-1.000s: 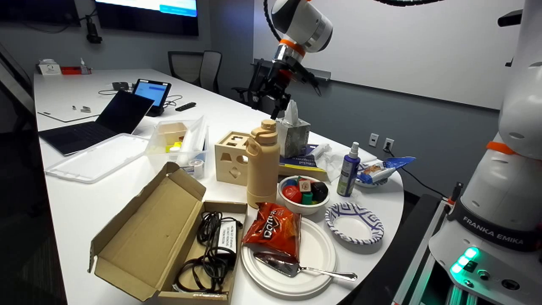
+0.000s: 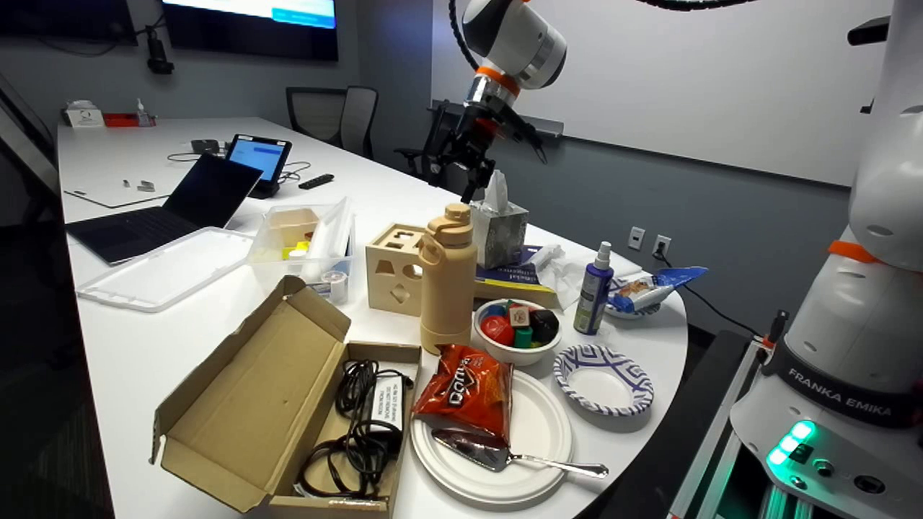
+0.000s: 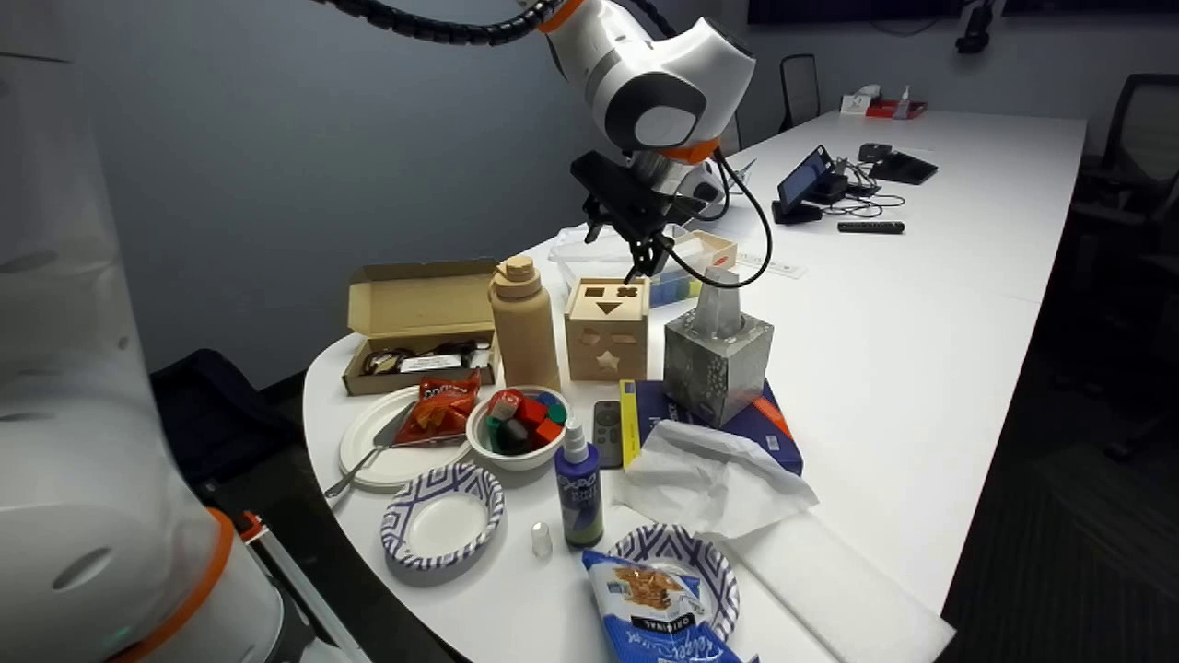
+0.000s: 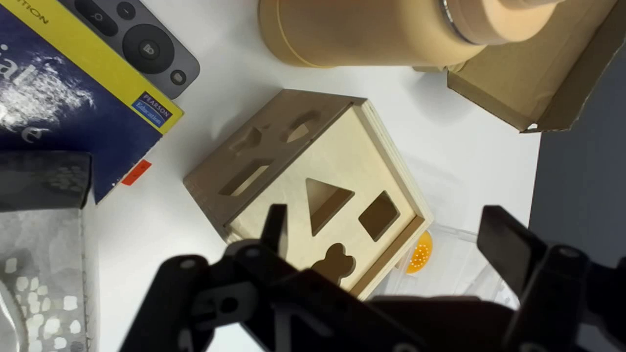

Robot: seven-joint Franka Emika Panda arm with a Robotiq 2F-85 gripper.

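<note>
My gripper stands open above the wooden shape-sorter box, its two dark fingers (image 4: 509, 249) wide apart with nothing between them. The pale wooden box (image 3: 607, 331) has triangle, square and flower-like holes in its top and more cut-outs in its sides. In the wrist view its near corner is partly covered by the gripper. Beside the box a tan bottle (image 2: 448, 290) stands upright. A white bowl (image 3: 515, 457) in front of the bottle holds several coloured blocks, red, green, blue and black among them.
A tissue box (image 3: 718, 365) stands on a blue and yellow book (image 3: 782, 442), right of the sorter. Around them are a remote (image 3: 607, 433), a spray bottle (image 3: 579, 492), a red chip bag (image 2: 467, 389) on plates and an open cardboard box (image 2: 251, 398). A clear bin (image 2: 342, 251) stands behind.
</note>
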